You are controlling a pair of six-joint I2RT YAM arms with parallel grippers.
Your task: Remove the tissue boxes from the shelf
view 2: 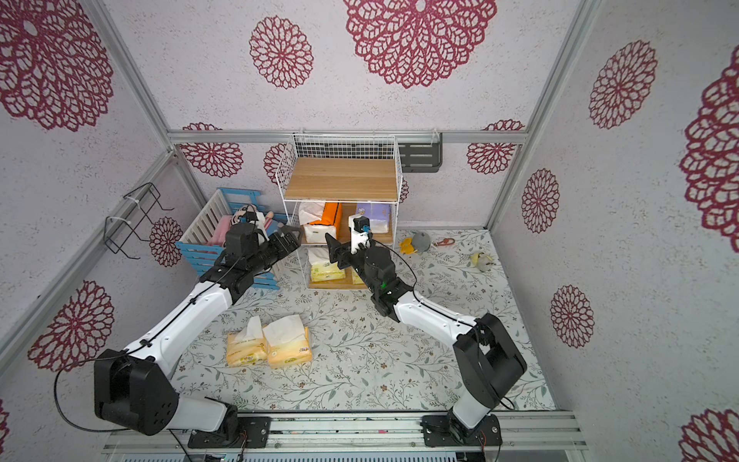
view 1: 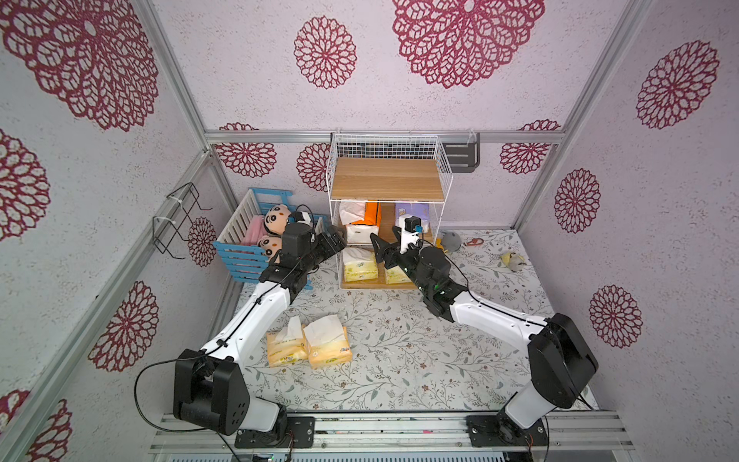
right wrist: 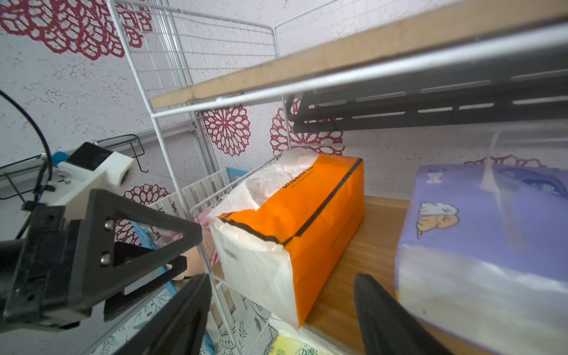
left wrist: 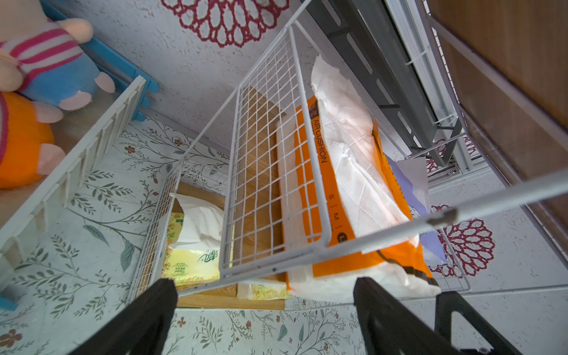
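Note:
On the shelf's middle level sit an orange-and-white pack (right wrist: 319,195) and a purple pack (right wrist: 473,224). The bottom level holds yellow tissue packs (view 1: 358,265). Two more tissue packs (view 1: 329,346) lie on the table at front left. My left gripper (view 1: 334,240) hovers open at the shelf's left front corner, the orange pack beyond the wire side in its wrist view. My right gripper (view 1: 381,242) is open in front of the middle level, facing the orange-and-white pack, with nothing between its fingers.
A blue-and-white crib (view 1: 231,254) with dolls stands left of the shelf. The wooden top board (view 1: 385,177) is empty. Small toys (view 1: 511,261) lie right of the shelf. The centre and right of the table are clear.

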